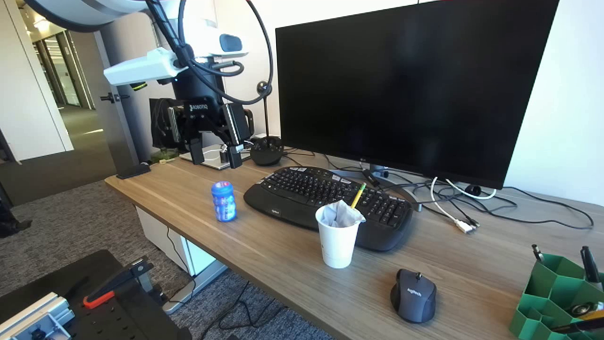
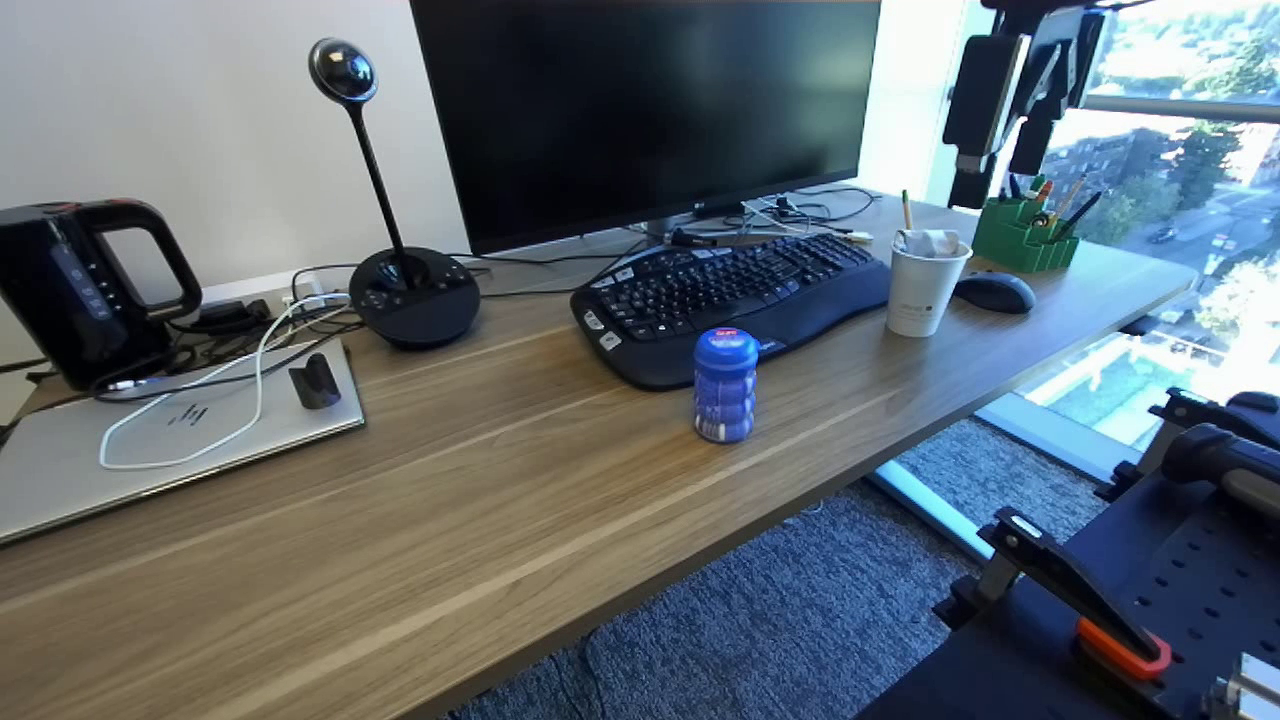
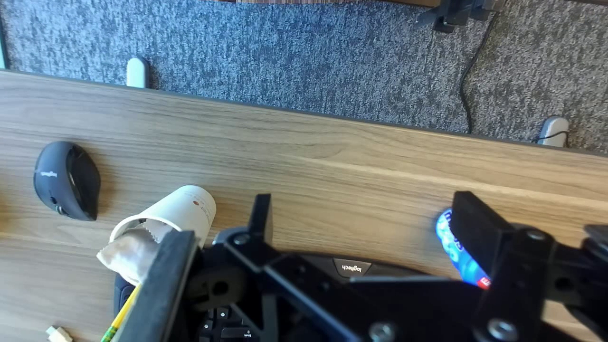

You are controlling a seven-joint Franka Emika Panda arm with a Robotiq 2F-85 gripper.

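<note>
My gripper hangs open above the desk, and its two black fingertips stand well apart in the wrist view with nothing held. A blue container with a lid stands upright on the desk; in the wrist view one finger partly covers it. The white paper cup stands upright in front of the keyboard, with crumpled wrapping and a yellow pencil sticking out of its top. To the cup's right rests a dark computer mouse.
A black keyboard lies before the large monitor. Cables trail behind it. The green pen holder sits at the desk's far end. A closed laptop, kettle and stalked camera occupy the other end. The desk's front strip is largely clear.
</note>
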